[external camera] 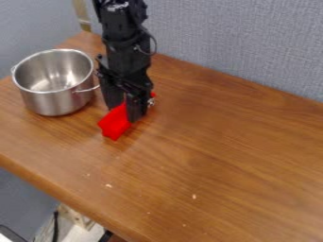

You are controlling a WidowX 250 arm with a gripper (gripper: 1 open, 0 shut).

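My black gripper (127, 102) is low over a red block (115, 126) on the wooden table (214, 170), its fingers around or just above the block's upper end, with some red also showing at the gripper's right side. Whether the fingers are closed on the block cannot be made out, as the dark gripper body hides them.
A steel pot (53, 83) stands just left of the gripper and block. The table is clear to the right and in front. A grey textured wall (240, 43) runs along the back, and the table's edge drops away at the lower left.
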